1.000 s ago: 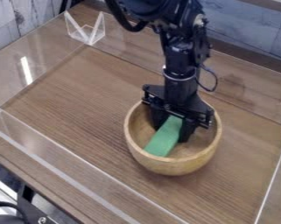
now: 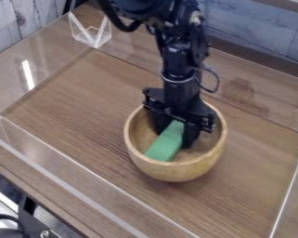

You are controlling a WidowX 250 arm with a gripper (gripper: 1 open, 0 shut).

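Observation:
A wooden bowl (image 2: 188, 169) sits on the table in the middle of the camera view. My black gripper (image 2: 178, 125) reaches down into it from the top, around the upper end of a green object (image 2: 169, 146) that lies slanted inside. The gripper appears shut on this green object, though the dark fingertips are hard to make out.
The wooden table (image 2: 64, 149) is bare to the left and right of the bowl. A clear plastic piece (image 2: 94, 30) stands at the back left. The table's edge runs along the lower left.
The gripper, bowl and green object have shifted slightly to the left.

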